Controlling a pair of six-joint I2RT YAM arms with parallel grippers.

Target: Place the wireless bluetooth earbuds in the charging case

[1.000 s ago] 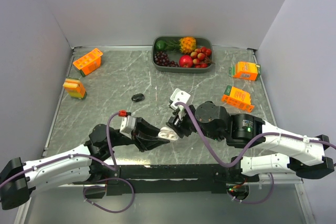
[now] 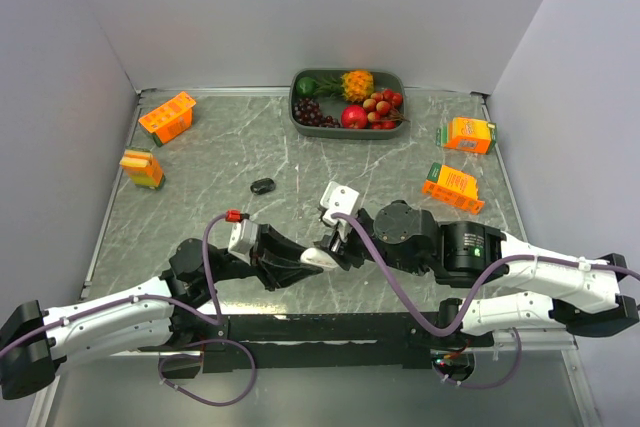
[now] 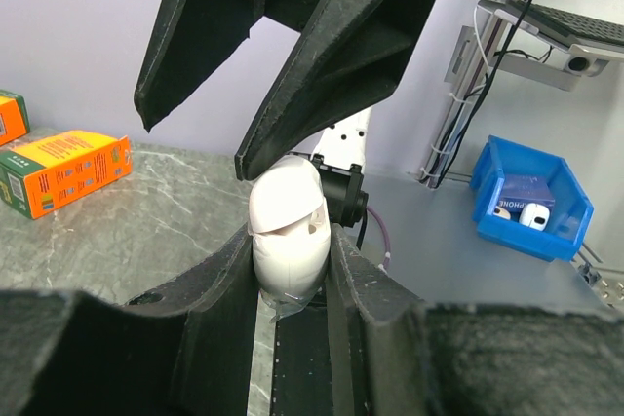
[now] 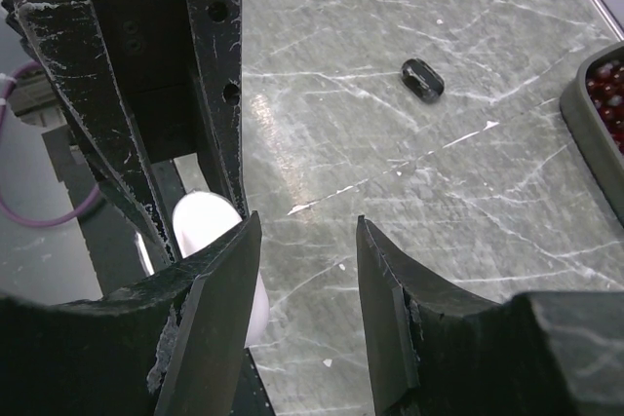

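Note:
The white charging case (image 3: 291, 262) is clamped between the fingers of my left gripper (image 2: 303, 263). In the left wrist view its lid (image 3: 285, 192) sits nearly down, with a narrow wedge-shaped gap on the right side. No earbuds show, and the inside of the case is hidden. My right gripper is open, nothing between its fingertips. It stands close by the case; in the left wrist view one dark finger (image 3: 322, 65) reaches down to the lid's top edge, and whether it touches is unclear.
A small black object (image 2: 263, 186) lies on the grey marbled table (image 2: 210, 207). The fruit tray (image 2: 348, 133) stands at the back, with orange boxes (image 2: 455, 188) along both sides. A blue bin (image 3: 534, 200) shows beyond the table. Mid-table is mostly clear.
One second ago the case looked open, its inside showing; now a smooth white surface faces up. My right gripper has shifted slightly while the left stayed put.

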